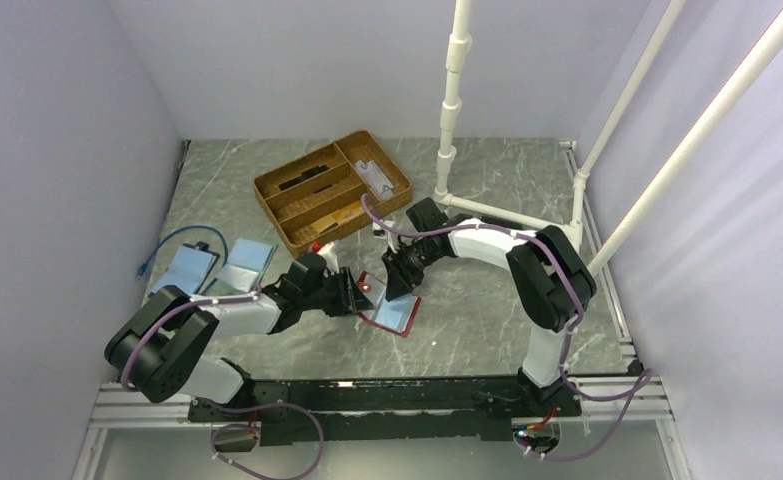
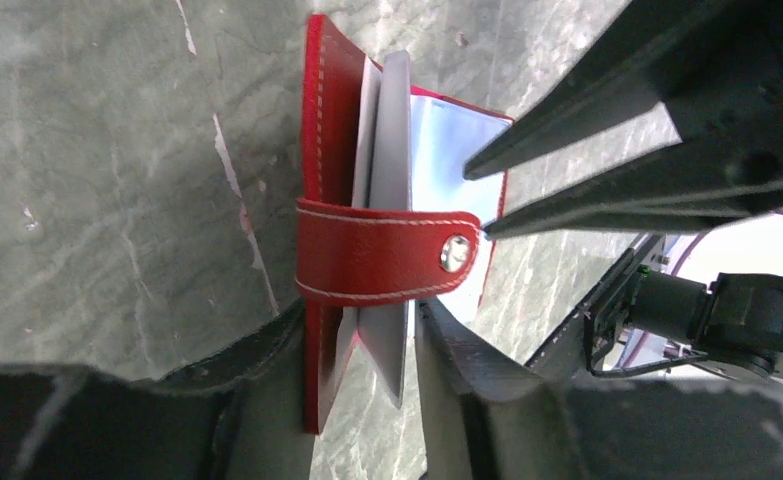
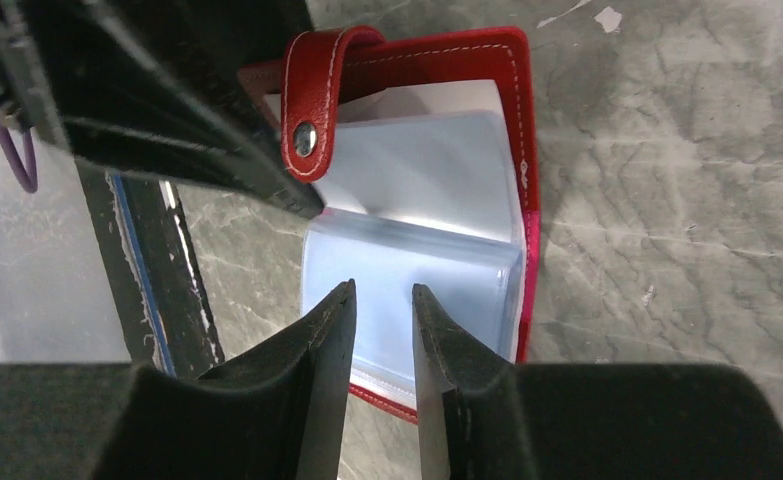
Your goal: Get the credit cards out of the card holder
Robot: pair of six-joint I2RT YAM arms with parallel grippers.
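Note:
The red card holder (image 1: 400,314) lies open on the grey table between my grippers, its light card sleeves exposed and its snap strap (image 2: 367,250) standing up. My left gripper is at the holder's strap end, fingers on either side of that edge and part open; whether they grip it is unclear. My right gripper hovers over the lower pale sleeve (image 3: 397,270), its fingertips apart with nothing visible between them. In the left wrist view its dark fingers reach in from the upper right.
A wicker divided tray (image 1: 297,205) sits behind the grippers. Blue open holders (image 1: 249,258) and a blue cord lie at the left. A white pipe frame (image 1: 507,213) stands at the back right. The front middle table is clear.

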